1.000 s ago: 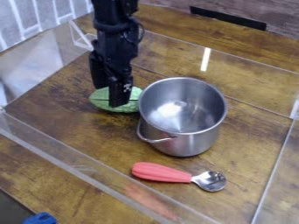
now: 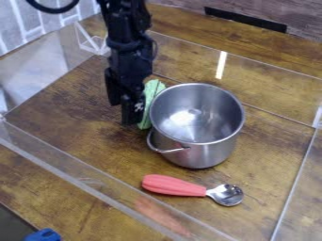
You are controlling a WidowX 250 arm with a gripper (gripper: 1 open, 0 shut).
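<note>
My black gripper [image 2: 130, 104] is low over the wooden table, open, just left of a steel pot [image 2: 195, 122]. A green cloth-like item [image 2: 152, 94] shows as a narrow strip between the gripper and the pot; much of it is hidden, and its exact shape cannot be told. A spoon with a red handle [image 2: 174, 185] lies in front of the pot.
A clear plastic barrier [image 2: 63, 165] runs along the left and front. The table [image 2: 56, 113] is bare left of the gripper, and also behind the pot. A blue object [image 2: 41, 235] sits at the lower left corner.
The green item, earlier spread wide under the gripper, now shows only as a narrow upright strip beside the pot. The gripper has moved slightly.
</note>
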